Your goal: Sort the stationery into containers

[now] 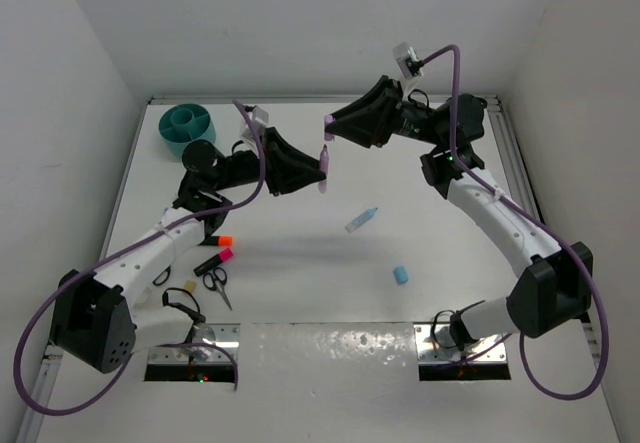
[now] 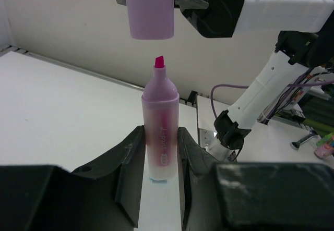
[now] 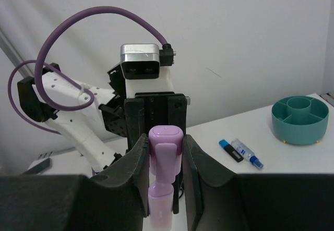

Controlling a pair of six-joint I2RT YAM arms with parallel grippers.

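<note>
A pink highlighter (image 2: 160, 126) stands upright in my left gripper (image 1: 319, 171), held between its fingertips, its magenta tip bare and pointing up. My right gripper (image 1: 333, 125) is shut on a pink cap (image 2: 150, 12), just above that tip and apart from it in the left wrist view. A teal round divided container (image 1: 184, 129) stands at the back left of the white table (image 1: 280, 273).
Scissors (image 1: 216, 281), markers (image 1: 214, 261) and small items lie at the front left. A clear blue-tipped tube (image 1: 361, 220) lies mid-right, a blue eraser (image 1: 400, 274) nearer the front. The back middle is clear.
</note>
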